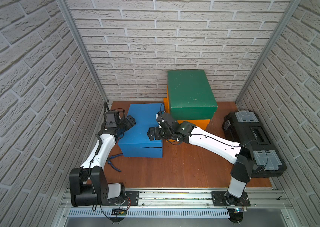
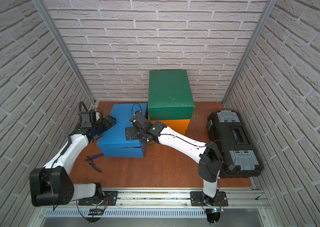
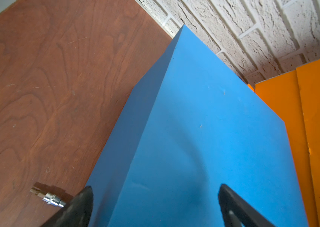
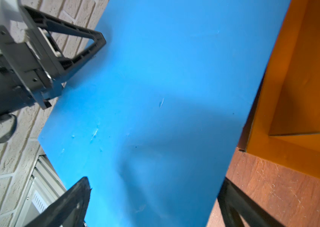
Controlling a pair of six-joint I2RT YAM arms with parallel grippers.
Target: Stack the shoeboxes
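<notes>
A blue shoebox (image 1: 141,124) rests on the left side of the table; at its front right a dark gap shows under the lid, which sits slightly askew. A green shoebox (image 1: 190,89) lies on an orange one (image 1: 193,123) to the right. My left gripper (image 1: 130,120) stands open at the blue box's left edge, its fingers (image 3: 78,206) spread in the left wrist view. My right gripper (image 1: 151,133) is open over the front right of the lid, one finger (image 4: 233,202) near its right edge in the right wrist view. The lid's contact with either gripper is unclear.
Blue-handled pliers (image 1: 114,162) lie in front of the blue box. A black toolbox (image 1: 256,140) stands at the right wall. Bare tabletop (image 1: 190,170) spreads across the front middle.
</notes>
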